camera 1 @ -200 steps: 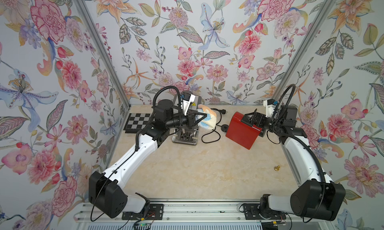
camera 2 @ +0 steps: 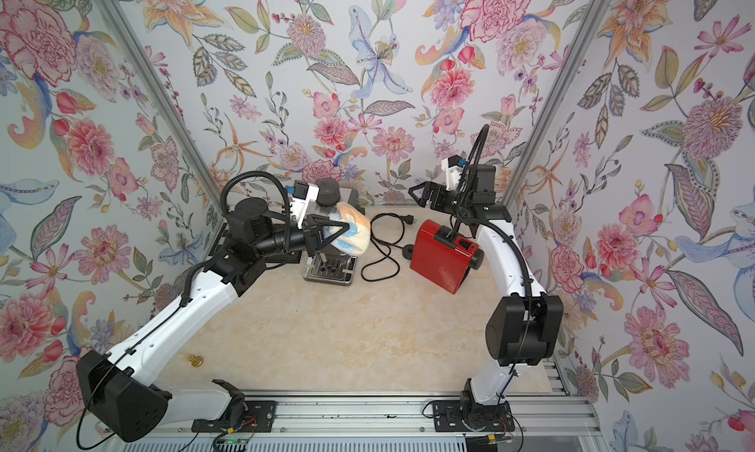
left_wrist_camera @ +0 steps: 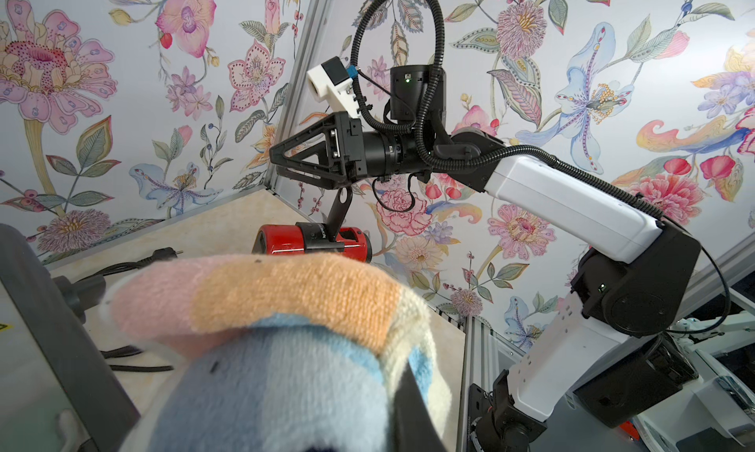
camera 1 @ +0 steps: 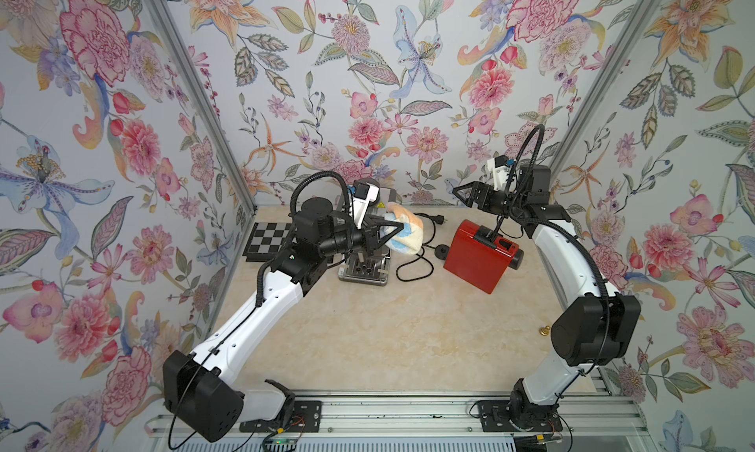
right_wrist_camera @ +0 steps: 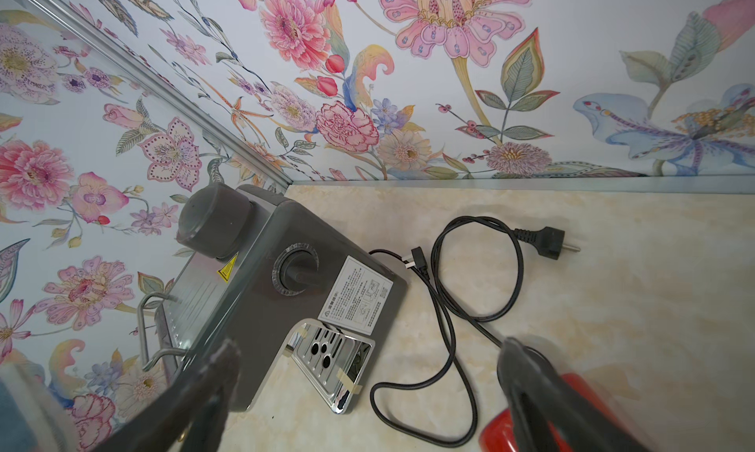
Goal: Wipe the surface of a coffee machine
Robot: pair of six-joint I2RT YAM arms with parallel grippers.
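The grey coffee machine [right_wrist_camera: 267, 294] stands at the back left, mostly behind the left arm in both top views. Its drip tray [camera 2: 330, 268] shows in front. My left gripper [camera 1: 393, 230] is shut on a striped cloth [camera 1: 405, 228], which hangs off its fingers by the machine's right side. In the left wrist view the bunched cloth [left_wrist_camera: 299, 357] covers most of the fingers. My right gripper [camera 1: 464, 196] stands open and empty above and behind the red appliance; its blurred fingers [right_wrist_camera: 196, 405] lie far apart.
A red appliance [camera 1: 476, 259] with a raised black lever stands at the right. Black cable and plug [right_wrist_camera: 542, 241] lie between it and the coffee machine. A checkered board [camera 1: 267, 239] lies at the left. The front of the table is clear but for a small gold object at each side.
The right gripper rose off the red appliance and swung left. The left arm, still with the cloth, has shifted slightly left.
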